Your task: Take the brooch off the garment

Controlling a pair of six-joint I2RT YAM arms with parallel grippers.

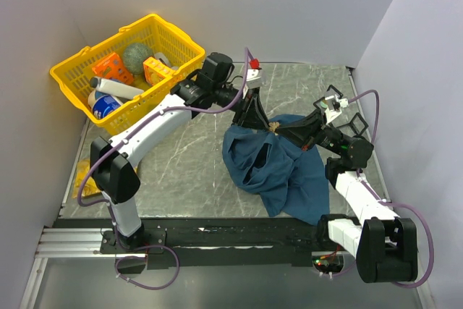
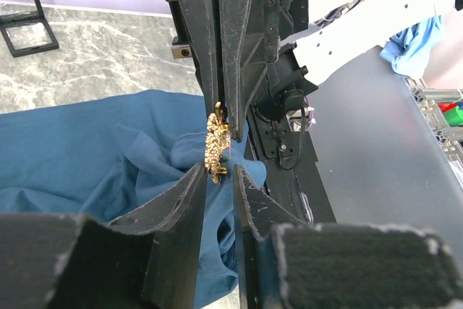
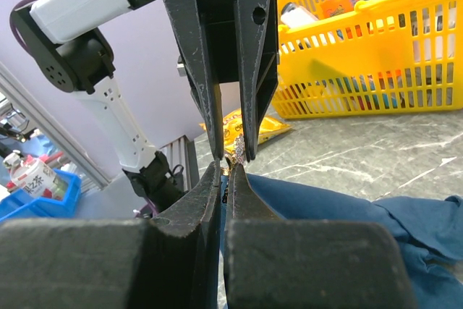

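Observation:
The gold brooch [image 2: 215, 146] stands upright where the two grippers meet, over the blue garment [image 1: 278, 168]. Part-open fingers of my left gripper lie on either side of the brooch's lower end, with a gap showing between them. From the opposite side, my right gripper is shut at the brooch's edge; a sliver of gold shows at its fingertips. In the right wrist view the brooch [image 3: 236, 153] sits between the left fingertips. The cloth is bunched up just below the grippers. Whether the pin still passes through the fabric is hidden.
A yellow basket [image 1: 69, 77] full of several items stands at the back left. Black frames [image 1: 353, 124] lie at the right edge, and a yellow packet [image 1: 83, 179] is at the left. Bare marble-patterned table [image 1: 181, 171] lies left of the garment.

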